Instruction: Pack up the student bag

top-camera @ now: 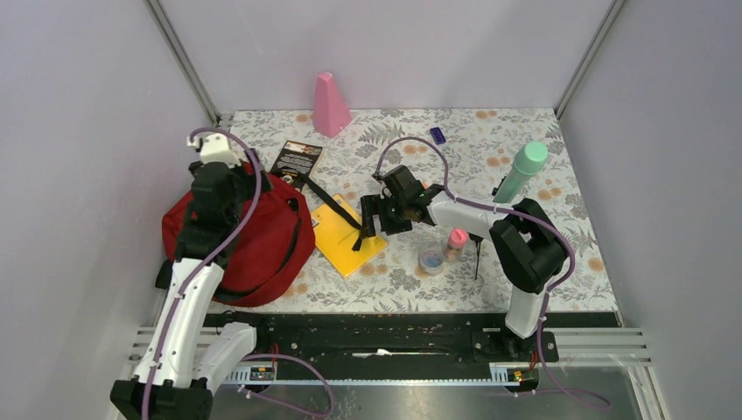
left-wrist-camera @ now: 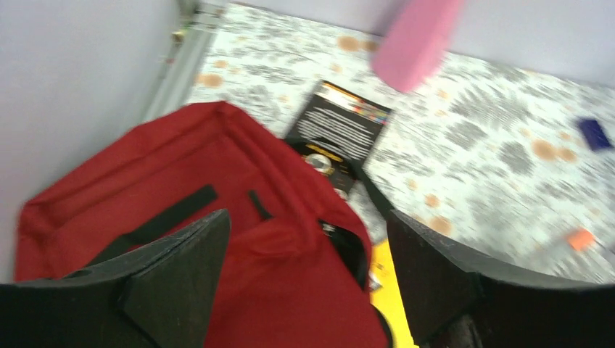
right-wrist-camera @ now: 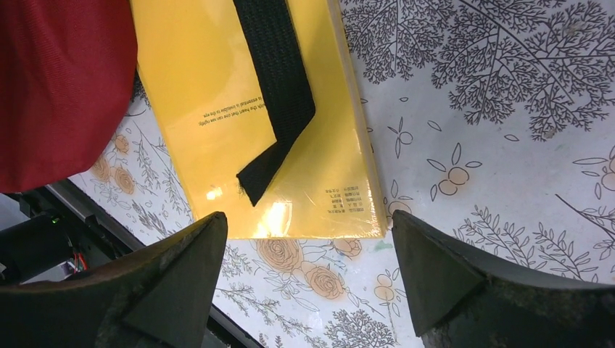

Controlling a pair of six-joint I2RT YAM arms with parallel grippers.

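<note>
The red bag [top-camera: 271, 262] lies on the left of the table, its top fabric now covering the interior. My left gripper is above it, fingers apart with nothing seen between them. A yellow book [right-wrist-camera: 203, 130] lies beside the bag, with a black strap [right-wrist-camera: 272, 80] across it. My right gripper hangs open over the book's near edge. A dark booklet [left-wrist-camera: 337, 127] lies behind the bag.
At the back are a pink pouch [top-camera: 331, 109] and a small blue item [top-camera: 437, 136]. A mint bottle [top-camera: 525, 162], pink-capped container [top-camera: 457, 241] and clear jar [top-camera: 430, 261] are at the right.
</note>
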